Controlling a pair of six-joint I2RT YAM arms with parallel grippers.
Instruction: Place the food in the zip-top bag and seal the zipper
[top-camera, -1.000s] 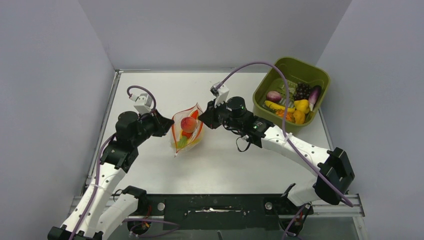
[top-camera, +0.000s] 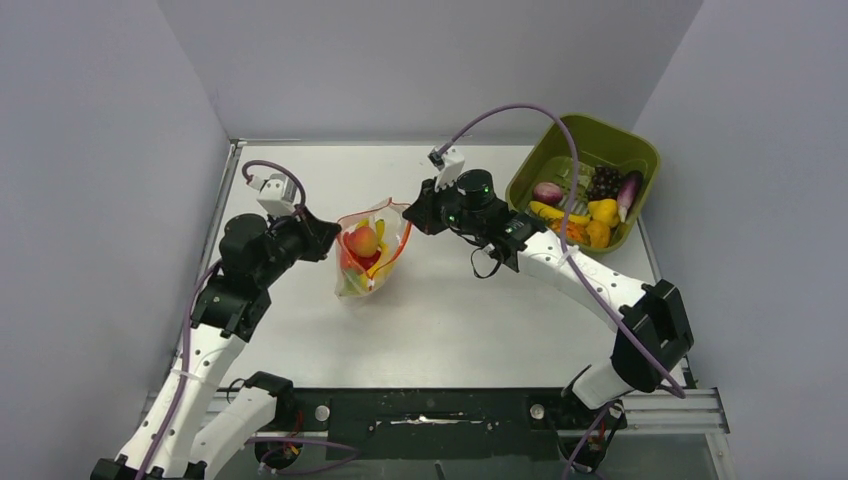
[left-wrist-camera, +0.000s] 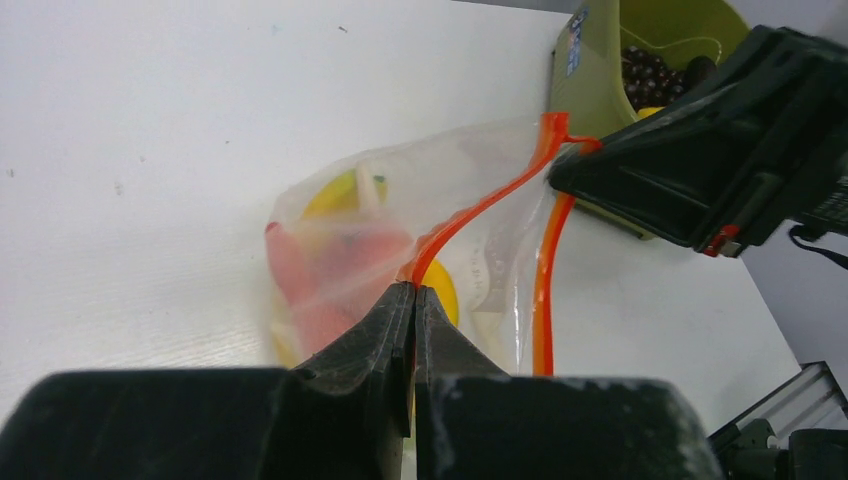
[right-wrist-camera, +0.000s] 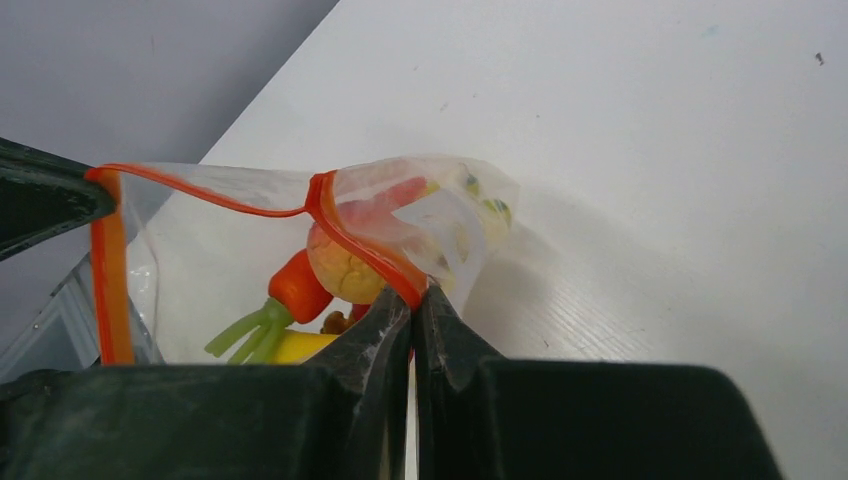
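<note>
A clear zip top bag (top-camera: 352, 283) with an orange zipper rim hangs between my two grippers, its mouth spread open. Inside it lie a peach (top-camera: 363, 241), a red carrot-like food with a green stem (right-wrist-camera: 299, 287) and some yellow food (right-wrist-camera: 301, 346). My left gripper is shut on the orange rim at the bag's left side. At the opposite side, my right gripper is shut on the rim as well. How the bag's bottom meets the table is hidden in the top view.
At the back right stands a green bin (top-camera: 522, 183) holding an eggplant (top-camera: 629, 194), grapes (top-camera: 604, 184), a banana (top-camera: 556, 213) and other food. The white table (top-camera: 430, 330) in front of the bag is clear.
Both grippers have shifted slightly back, the left one also to the left. The bag has moved and swung with them, and the food inside has tumbled into a different arrangement.
</note>
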